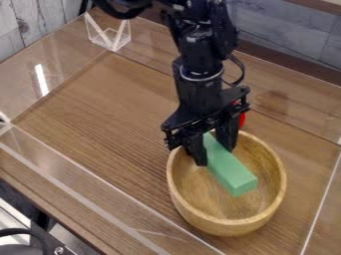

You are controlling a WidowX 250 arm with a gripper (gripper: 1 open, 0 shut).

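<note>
My black gripper (205, 137) points down over the left and back part of a yellow bowl (224, 215). It is shut on a green block (229, 171), whose upper end is between the fingers while the rest slants down into the bowl. A small red object (241, 121) is partly hidden behind the gripper, at the back of the bowl.
The wooden table (94, 120) is clear to the left of the bowl. A white wire-like object (110, 32) stands at the back left, near a wooden wall edge. A dark cable lies at the bottom left.
</note>
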